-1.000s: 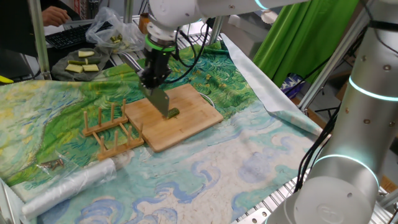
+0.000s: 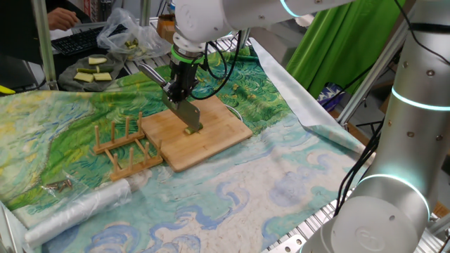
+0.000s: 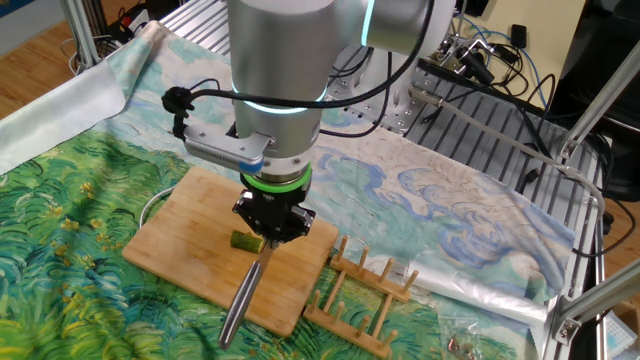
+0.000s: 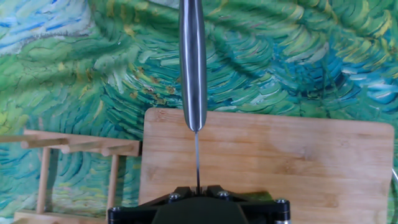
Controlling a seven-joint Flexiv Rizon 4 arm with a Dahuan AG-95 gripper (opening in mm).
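A knife with a silver handle (image 3: 245,295) and a broad flat blade (image 2: 187,114) is clamped in my gripper, which is shut on it near where blade and handle meet. The blade points down over the wooden cutting board (image 2: 214,140). A short green vegetable piece (image 2: 193,129) lies on the board at the blade's lower edge; whether the edge touches or enters it, I cannot tell. From the other side, the green piece (image 3: 246,241) shows right beside the gripper. In the wrist view the gripper body mostly hides that piece.
A wooden peg rack (image 2: 129,156) stands next to the board. A clear plastic roll (image 2: 77,211) lies on the painted cloth. Cut vegetable pieces (image 2: 95,74) rest on a dark bag at the back left. Cloth in front of the board is clear.
Over the last second the gripper and knife shifted right in exterior view 1, bringing the blade over the green piece. Since about a second ago they have moved a little. Board and rack stay put.
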